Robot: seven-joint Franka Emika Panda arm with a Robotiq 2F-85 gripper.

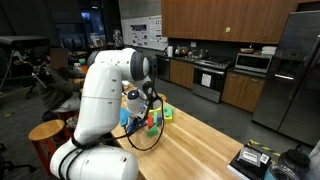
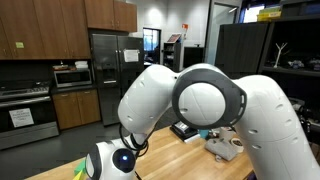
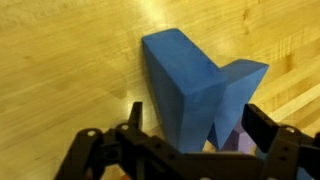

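Observation:
In the wrist view a long blue block (image 3: 183, 70) fills the middle, one end towards the camera. A second blue piece (image 3: 238, 85) with slanted sides lies against its right side. My gripper is open, its dark fingers (image 3: 92, 150) apart at the lower left and lower right of the view. The long block appears between them, and I cannot tell whether either finger touches it. In exterior view 1 the arm reaches down to the near left part of the table, where the fingertips are hard to make out.
Several coloured blocks, among them a yellow-green one (image 1: 166, 113) and a red one (image 1: 151, 118), stand close by the gripper. A dark device (image 1: 250, 160) lies at the table's right end. The wooden tabletop (image 1: 195, 145) between is clear.

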